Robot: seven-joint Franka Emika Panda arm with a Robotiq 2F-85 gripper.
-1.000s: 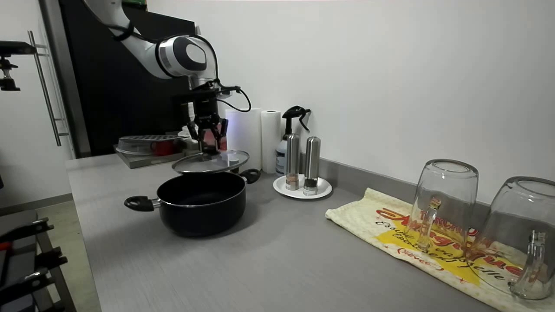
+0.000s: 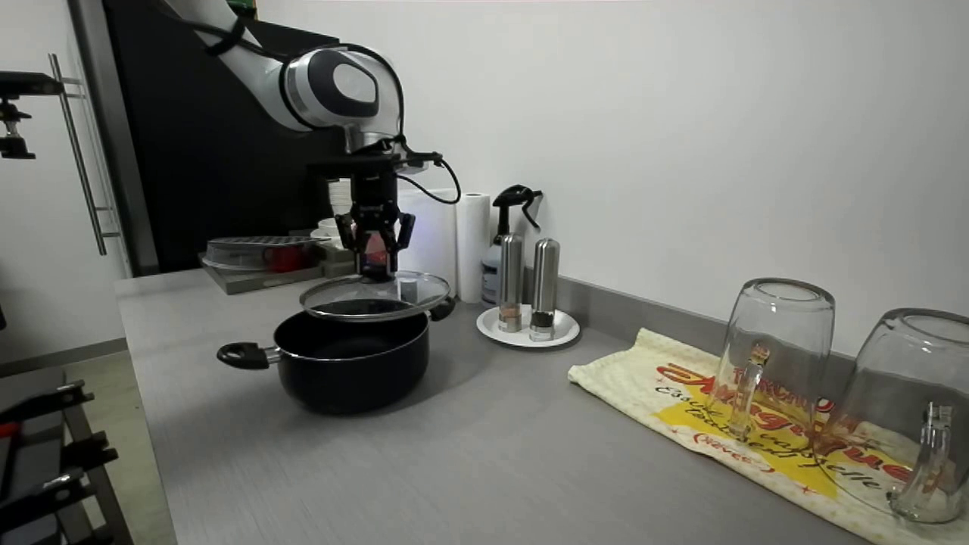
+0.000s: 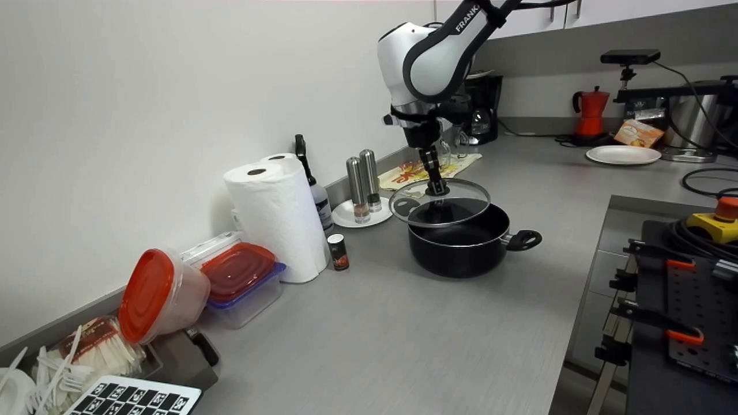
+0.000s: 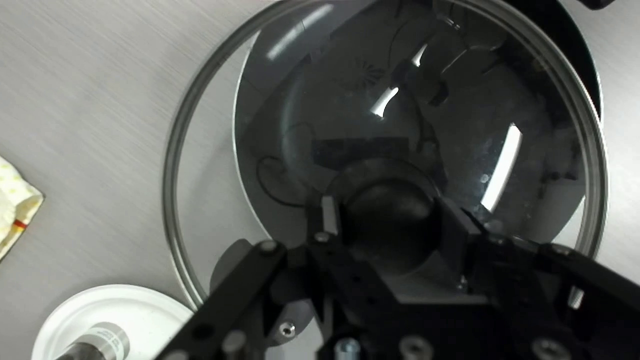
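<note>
A glass lid [image 2: 363, 301] with a metal rim hangs tilted above the black pot [image 2: 354, 381], offset toward the pot's back side. My gripper [image 2: 376, 263] is shut on the lid's black knob. In the second exterior view the lid [image 3: 443, 207] covers part of the pot [image 3: 460, 259], whose near side stays uncovered. From the wrist, the knob [image 4: 390, 222] sits between the fingers, and the pot's dark inside shows through the glass. Whether the rim touches the pot cannot be told.
A white plate [image 2: 564, 336] with two steel grinders [image 2: 544, 291] stands close to the pot's back handle. A small dark jar [image 3: 338, 253] and paper towel rolls [image 3: 277, 214] are nearby. The counter's front middle [image 2: 472, 454] is clear.
The arm has carried the lid to the right and toward the first exterior camera, so it now overlaps the pot's opening. The pot has not moved.
</note>
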